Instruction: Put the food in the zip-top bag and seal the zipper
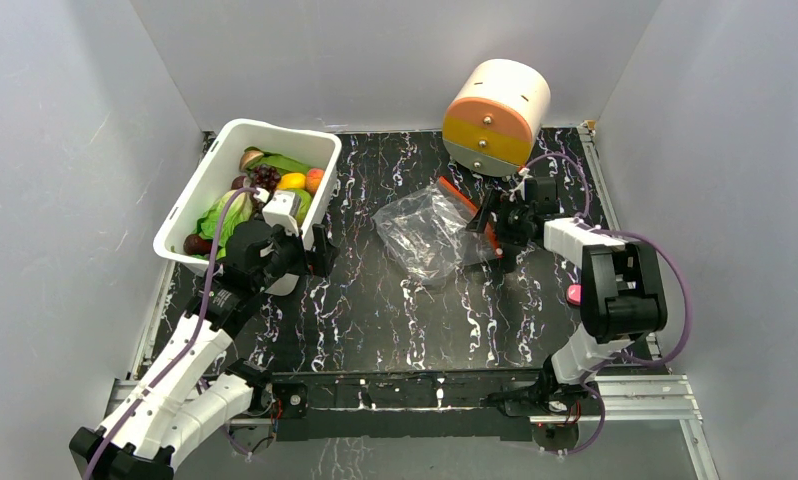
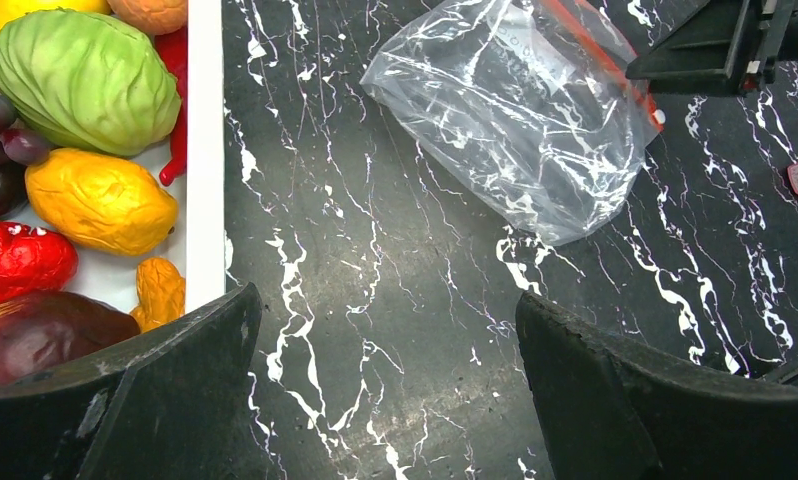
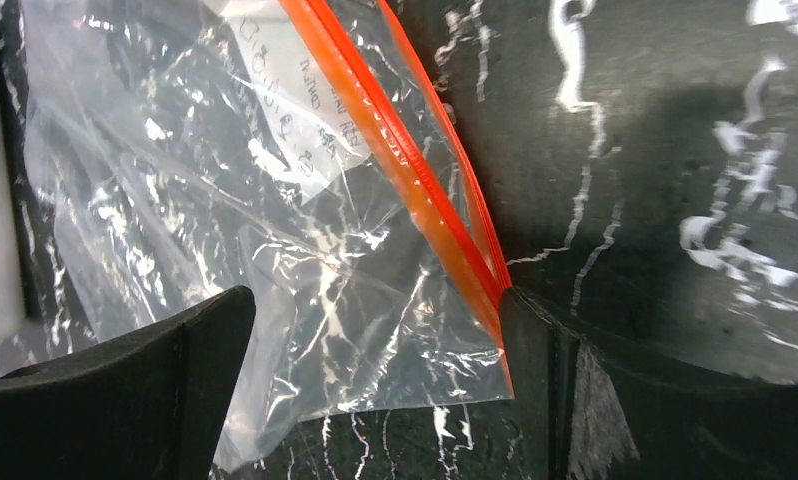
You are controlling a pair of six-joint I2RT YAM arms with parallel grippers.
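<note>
A clear zip bag [image 1: 415,240] with an orange zipper [image 3: 425,200] lies flat and empty on the dark marbled table. My right gripper is down at the bag's zipper end, fingers apart, one fingertip against the orange strip. The white bin [image 1: 180,215] on the left holds the food, including a cabbage [image 2: 85,80], a yellow fruit [image 2: 100,200] and a red pepper [image 2: 15,265]. My left gripper hangs open beside the bin's right edge, over bare table.
A cylindrical drawer box [image 1: 495,100] stands at the back right. A small pink object [image 1: 573,294] lies right of the bag. The table's middle front is clear. Grey walls surround the table.
</note>
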